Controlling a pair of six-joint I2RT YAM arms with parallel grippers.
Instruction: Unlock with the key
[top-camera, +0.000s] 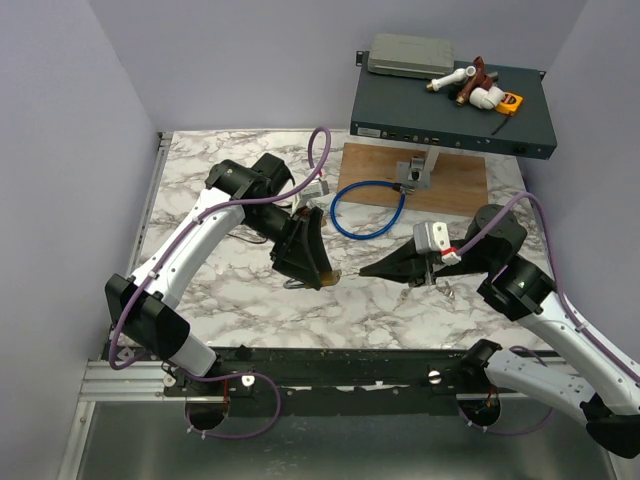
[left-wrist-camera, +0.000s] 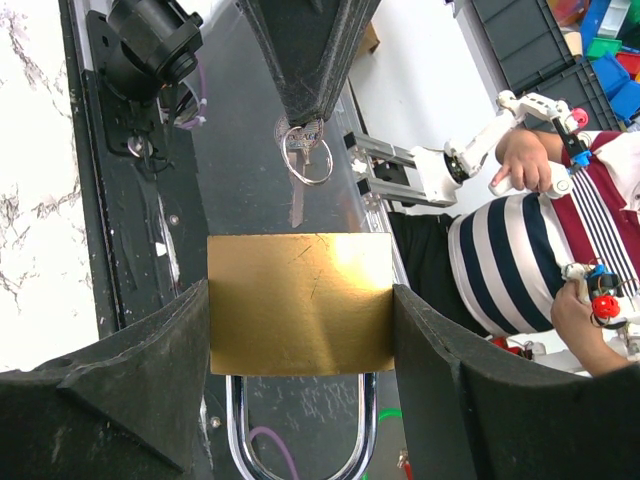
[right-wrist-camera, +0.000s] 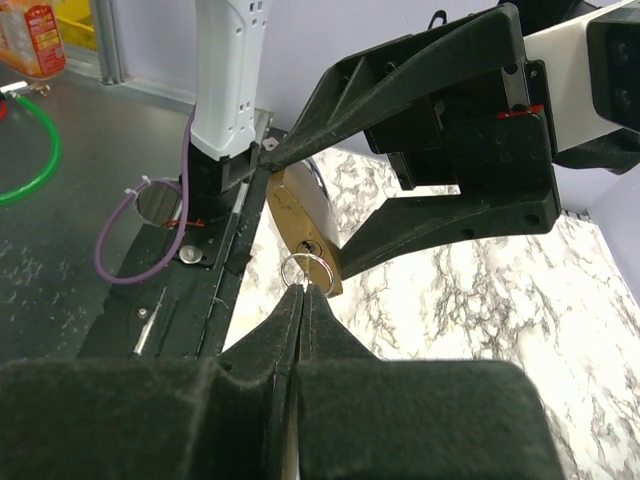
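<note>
A brass padlock (left-wrist-camera: 300, 305) with a silver shackle (left-wrist-camera: 237, 430) is clamped between the fingers of my left gripper (top-camera: 326, 276). In the right wrist view the padlock's narrow face, with its round keyhole (right-wrist-camera: 310, 248), is turned toward my right gripper. That gripper is shut on a thin key (left-wrist-camera: 297, 200) with rings on its head. In the left wrist view the key's blade points toward the padlock, with a gap between. From the top, my right gripper (top-camera: 364, 273) stands just right of the padlock, the key barely visible.
Behind the arms, a blue cable (top-camera: 337, 225) loops on the marble table (top-camera: 240, 325) beside a wooden board (top-camera: 460, 190). A raised dark shelf (top-camera: 450, 115) carries a grey box and small items. A person (left-wrist-camera: 520, 250) sits beyond the table's front edge.
</note>
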